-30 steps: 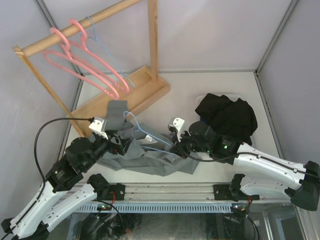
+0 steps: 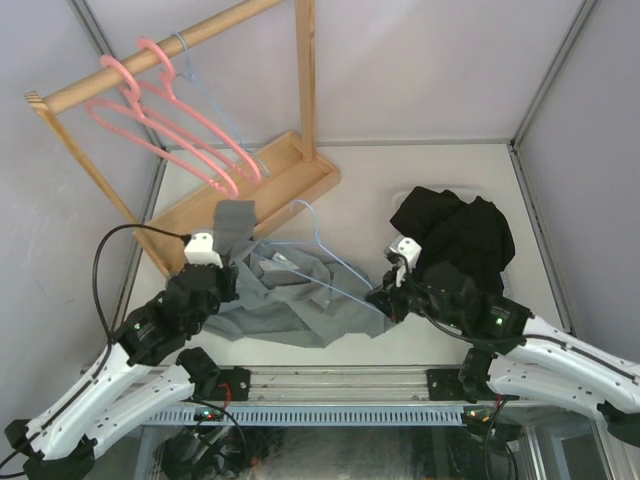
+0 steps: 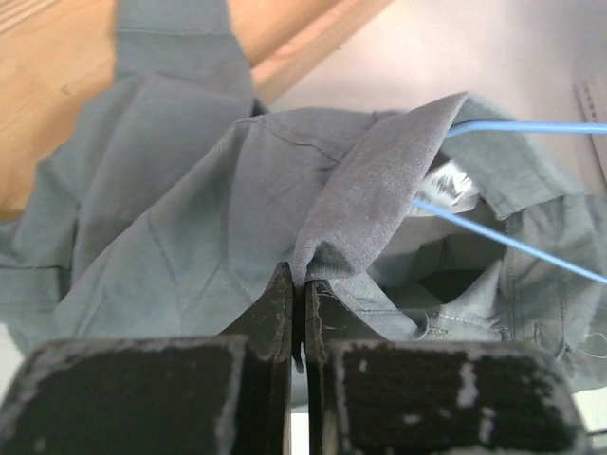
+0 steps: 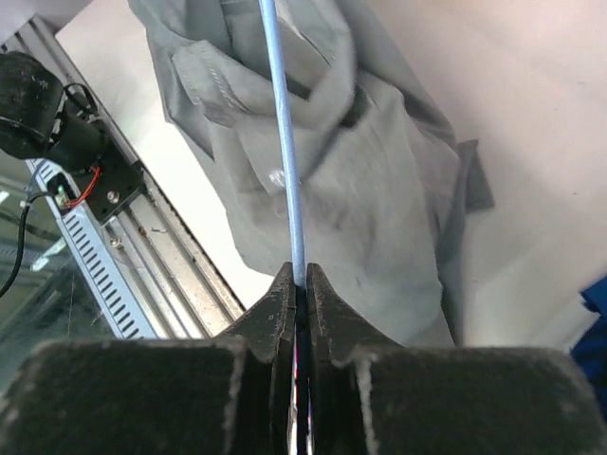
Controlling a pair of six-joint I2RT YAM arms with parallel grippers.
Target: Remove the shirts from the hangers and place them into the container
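Note:
The grey shirt [image 2: 300,305] lies crumpled across the table between the arms. A blue hanger [image 2: 320,250] rests over it, and its left end still runs under a fold of the cloth in the left wrist view. My left gripper is shut on a pinched, raised fold of the shirt [image 3: 370,190], close to where the blue hanger [image 3: 512,242] enters the cloth. At the opposite end, my right gripper is shut on the bare end of the hanger [image 4: 283,114], with the shirt [image 4: 332,190] lying below.
A wooden rack [image 2: 200,30] holds pink hangers [image 2: 180,120] and another blue hanger [image 2: 210,95] at back left. Its wooden base [image 2: 300,185] stands behind the shirt. Black cloth [image 2: 455,235] lies piled at right. Table behind the hanger is bare.
The right gripper has moved right, drawing the hanger with it; more of the hanger shows outside the shirt. My left gripper went left.

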